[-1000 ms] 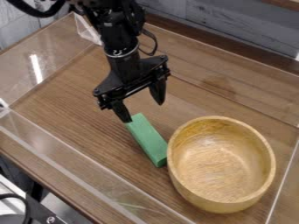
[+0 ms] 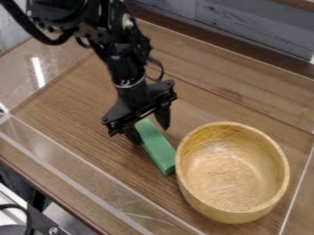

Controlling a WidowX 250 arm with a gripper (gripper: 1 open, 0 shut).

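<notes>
My black gripper [image 2: 138,125] is low over the wooden tabletop, its fingers straddling the upper end of a green block [image 2: 157,149]. The block lies elongated on the table, just left of a yellow bowl. Whether the fingers touch or grip it cannot be made out.
The large yellow bowl [image 2: 232,170] fills the lower right, close beside the block. Bare table [image 2: 73,138] is on the left and behind. A pale wall runs along the back right, and cables show at the lower left edge.
My gripper has come down and slightly toward the viewer onto the green block's upper end, its fingers now closer together around it. The block and bowl look unmoved.
</notes>
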